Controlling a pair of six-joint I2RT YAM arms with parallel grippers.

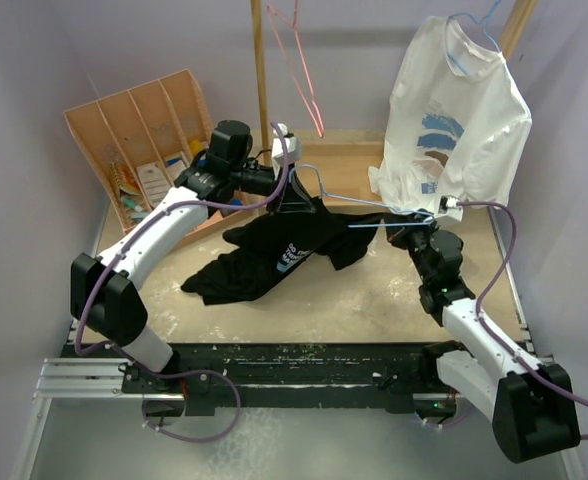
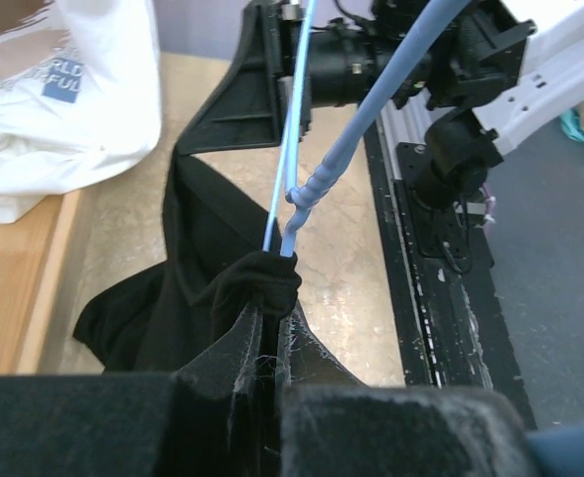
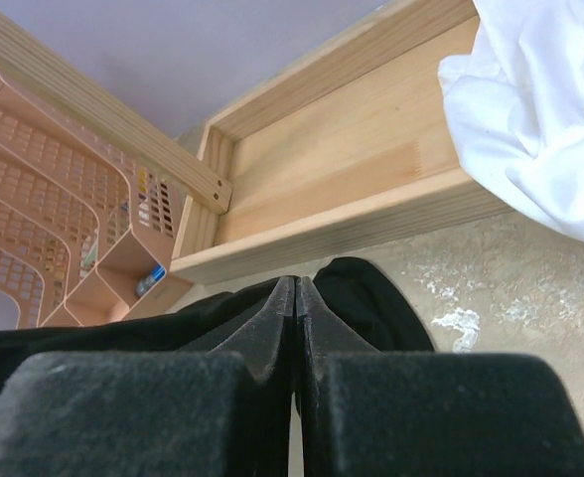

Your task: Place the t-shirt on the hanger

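The black t-shirt (image 1: 269,250) hangs and lies spread across the middle, its print folded. My left gripper (image 1: 296,200) is shut on the shirt, bunched round the blue hanger (image 1: 364,200) (image 2: 332,159) at its fingertips. The hanger reaches right over the shirt to my right gripper (image 1: 404,225), which is shut beside the stretched right part of the black cloth; whether cloth is between its fingertips is hard to tell.
A white t-shirt (image 1: 444,120) hangs on a blue hanger at back right. A pink hanger (image 1: 304,80) hangs at back centre. An orange organizer (image 1: 124,120) stands at back left, a wooden tray (image 3: 352,119) behind the shirt.
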